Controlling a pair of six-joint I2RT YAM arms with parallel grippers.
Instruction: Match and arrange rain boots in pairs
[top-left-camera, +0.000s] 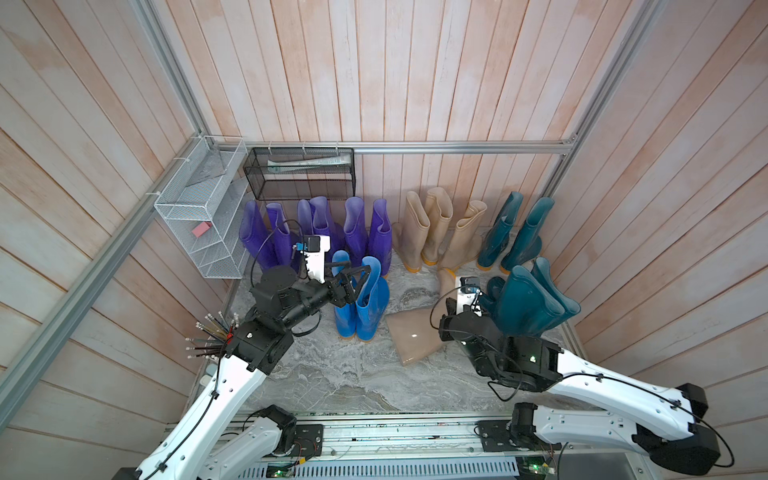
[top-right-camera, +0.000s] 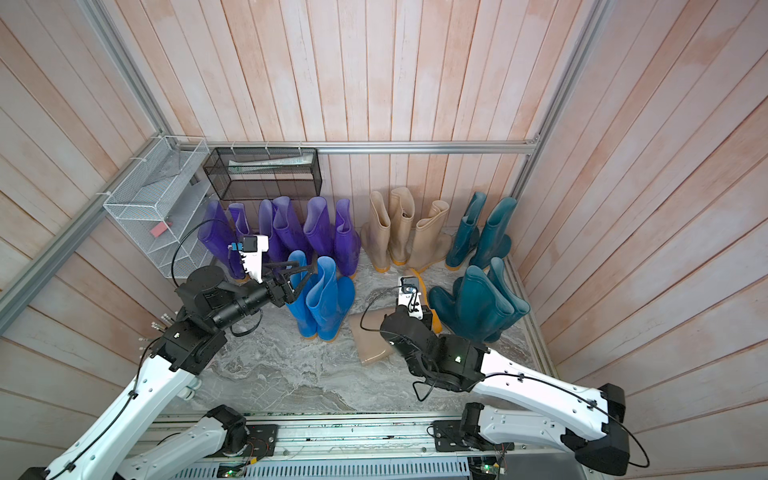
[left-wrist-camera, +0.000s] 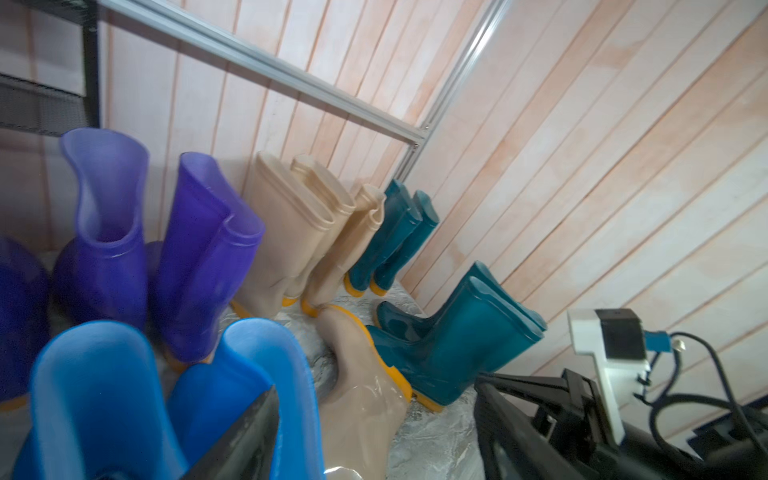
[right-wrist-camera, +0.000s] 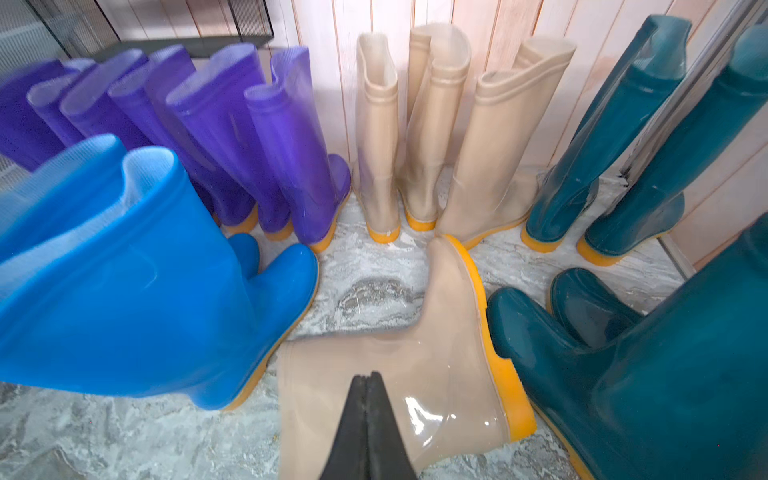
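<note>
On its side on the marbled floor lies a beige boot (right-wrist-camera: 344, 360), its orange sole facing right. The right gripper is shut over that boot, with nothing showing between its fingers. Along the back stand three upright beige boots (top-left-camera: 413, 232), several purple boots (top-left-camera: 355, 228) to their left and two teal boots (top-left-camera: 528, 232) to their right. A blue pair (top-left-camera: 366, 312) stands in front of the purple ones, and my left gripper (top-left-camera: 357, 280) is at their tops, its fingers (left-wrist-camera: 248, 436) spread apart. Another teal pair (top-left-camera: 524, 300) stands at front right, close to the lying boot's sole.
A black wire basket (top-left-camera: 300, 185) hangs on the back wall's rail. White wire shelves (top-left-camera: 188, 216) occupy the left corner. Bare floor (top-left-camera: 336, 380) shows in front of the blue boots.
</note>
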